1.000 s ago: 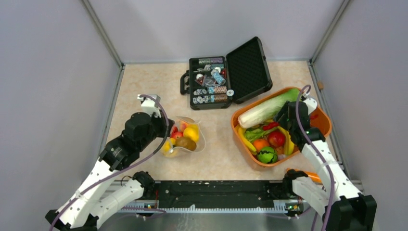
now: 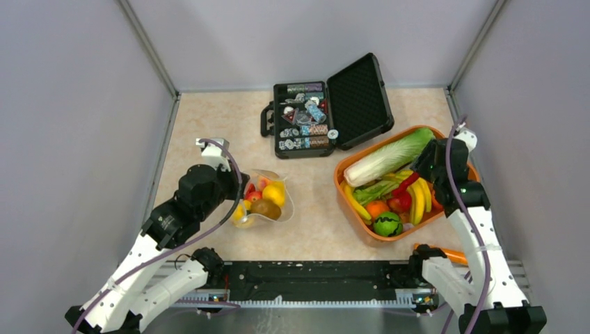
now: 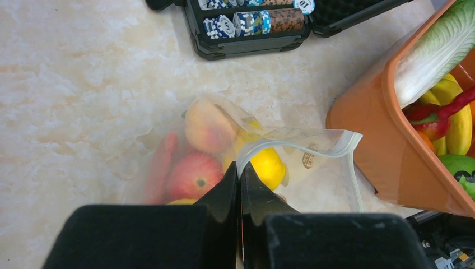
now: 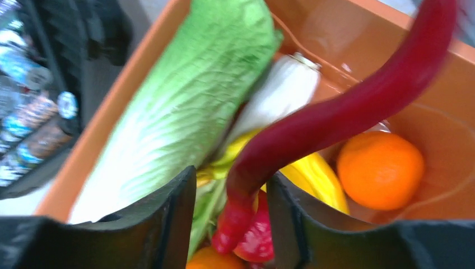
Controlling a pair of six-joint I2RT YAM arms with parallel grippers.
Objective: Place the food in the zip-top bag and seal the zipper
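A clear zip top bag [image 2: 286,214] stands on the table at the left with fruit inside. Red and yellow fruits and a brown kiwi [image 2: 266,208] show through its mouth. My left gripper is shut on the bag's white zip edge. A long red pepper [image 4: 330,126] slants over the orange bin [image 2: 360,235] and passes between the fingers of my right gripper. Those fingers stand part open, with a gap on the pepper's left side; contact on the right is hard to judge.
Inside the bin lie a cabbage [image 2: 389,156], bananas, an orange fruit [image 4: 381,170], a small watermelon [image 2: 387,224] and other produce. An open black case [image 2: 301,152] of poker chips sits at the back. Table between bag and bin is clear.
My right gripper has shifted rightward over the bin, and the red pepper now slants more and shows longer. The left gripper and bag moved slightly left.
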